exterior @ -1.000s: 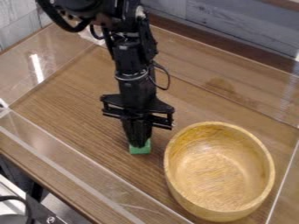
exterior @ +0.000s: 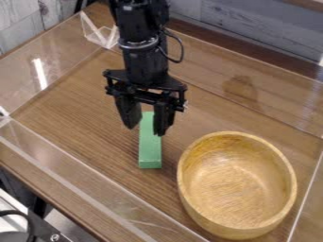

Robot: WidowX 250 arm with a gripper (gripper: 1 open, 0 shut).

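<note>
The black robot arm reaches down from the top centre to its open gripper (exterior: 144,115). A green rectangular object (exterior: 150,148) lies flat on the wooden table, just below the gripper, its upper end near or under the fingers.
A large yellow bowl (exterior: 236,183) takes up the lower right. The wooden table (exterior: 70,132) is bare on the left. A pale translucent item (exterior: 98,28) is at the top left. A dark cable runs at the lower left edge.
The gripper has moved up in the view, away from the viewer, uncovering more of the green object, which was mostly hidden before.
</note>
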